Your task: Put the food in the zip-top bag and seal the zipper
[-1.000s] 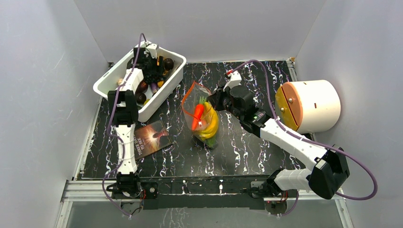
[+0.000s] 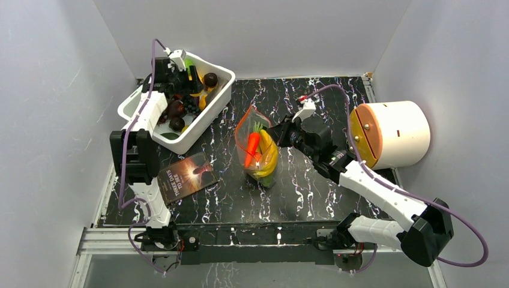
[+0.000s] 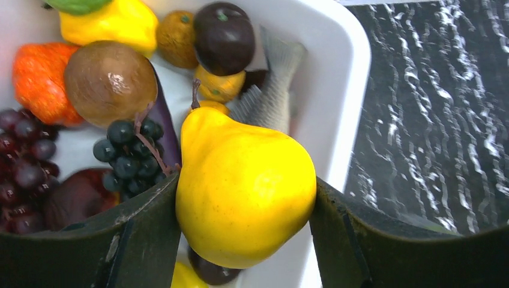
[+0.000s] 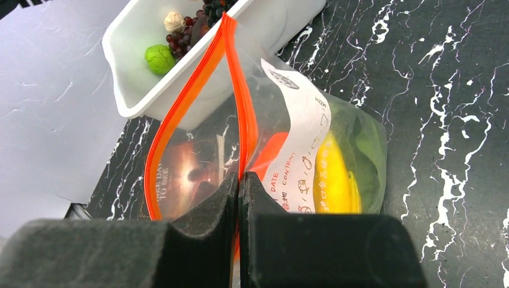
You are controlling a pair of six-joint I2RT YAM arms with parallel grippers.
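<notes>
My left gripper is over the white bin, closed around a yellow pear with a dark stem. My right gripper is shut on the orange-zippered edge of the clear zip top bag, which stands open on the black marble surface. In the top view the bag holds a carrot, bananas and something green at the bottom.
The bin holds grapes, a brown round fruit and several other foods. A book lies below the bin. A cream cylindrical box stands at the right. The middle back is clear.
My left gripper has shifted slightly toward the left and front in the top view. The right gripper and the bag's top have moved slightly right.
</notes>
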